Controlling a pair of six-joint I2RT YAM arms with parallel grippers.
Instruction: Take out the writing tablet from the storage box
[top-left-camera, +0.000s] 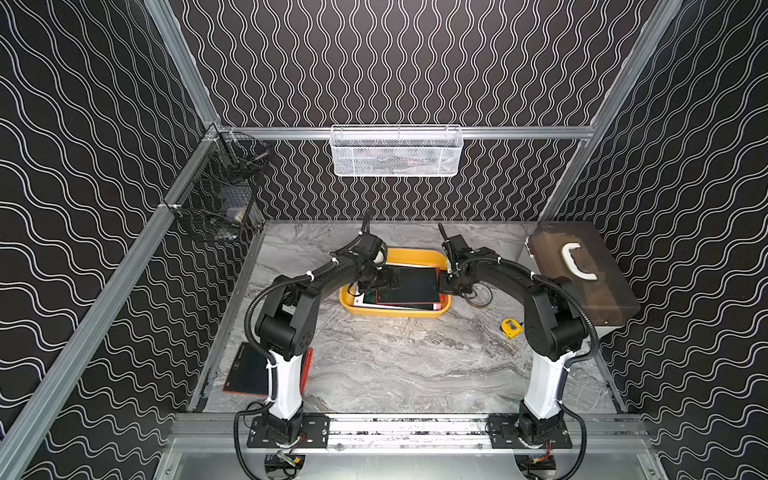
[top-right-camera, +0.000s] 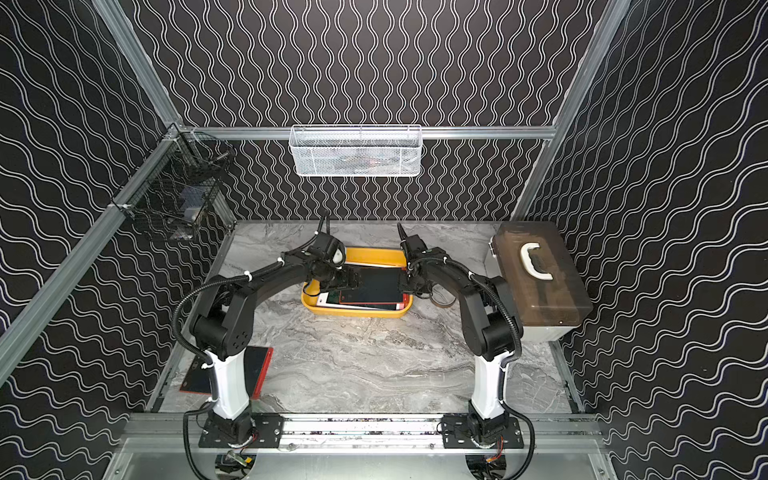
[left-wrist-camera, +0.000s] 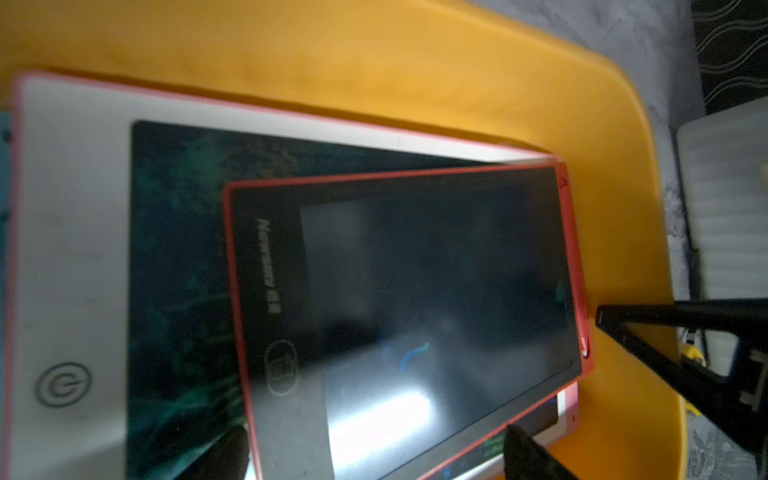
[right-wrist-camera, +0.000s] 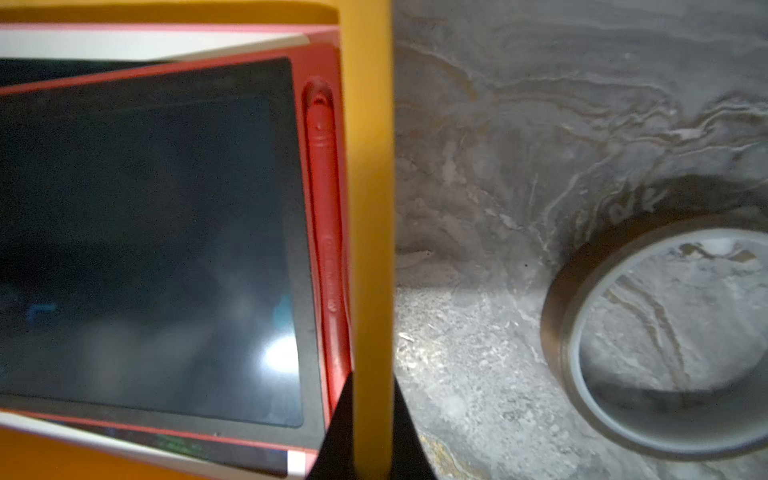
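A yellow storage box (top-left-camera: 396, 311) holds stacked writing tablets: a red-edged black tablet (left-wrist-camera: 432, 280) lies on a white-framed one (left-wrist-camera: 72, 264). My left gripper hangs over the box's left part, open, its two dark fingertips apart above the tablets with nothing between. My right gripper is shut on the right wall of the box, which runs up between its fingers in the right wrist view, beside the red tablet's stylus (right-wrist-camera: 324, 200).
A tape roll (right-wrist-camera: 564, 336) lies right of the box, a yellow tape measure (top-left-camera: 511, 327) farther right, a brown-lidded case (top-left-camera: 592, 296) at the right. Another red-edged tablet (top-left-camera: 248, 368) lies front left. The middle front is clear.
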